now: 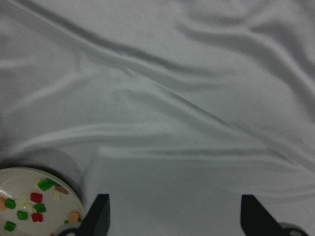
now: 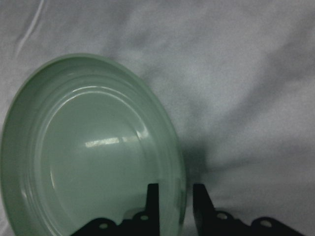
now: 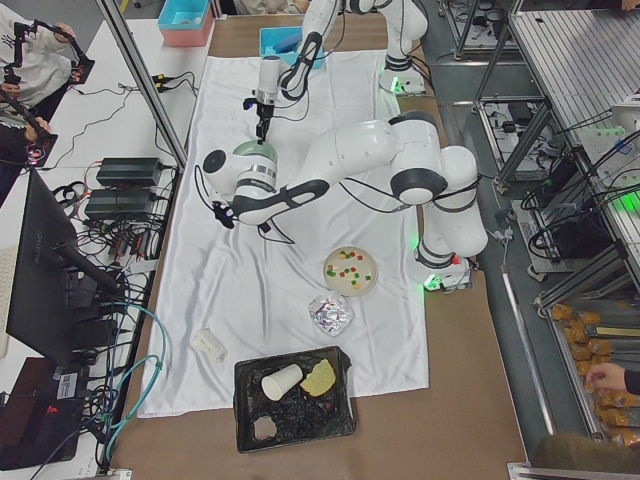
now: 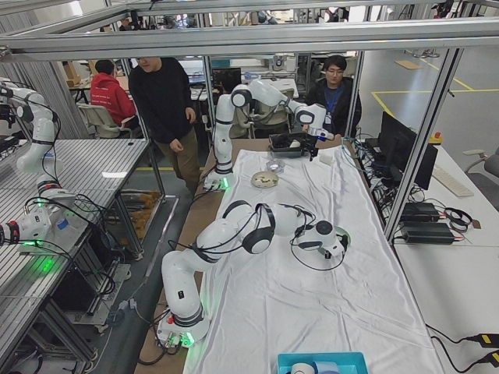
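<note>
A green oval plate [image 2: 98, 132] lies on the white cloth, partly hidden behind the nearer arm in the camera left view. In the right wrist view my right gripper is at the plate's right rim, one finger over the inside and one outside, with a narrow gap between; contact is unclear. My left gripper is open above the cloth with nothing between its fingers. A round plate of small coloured pieces [image 1: 19, 196] lies at the lower left of the left wrist view.
A foil-covered item [image 3: 330, 313], a white object [image 3: 208, 344] and a black tray [image 3: 295, 437] holding a white cup and other items lie at one end. A blue bin [image 4: 327, 362] stands at the other end. Much of the cloth is clear.
</note>
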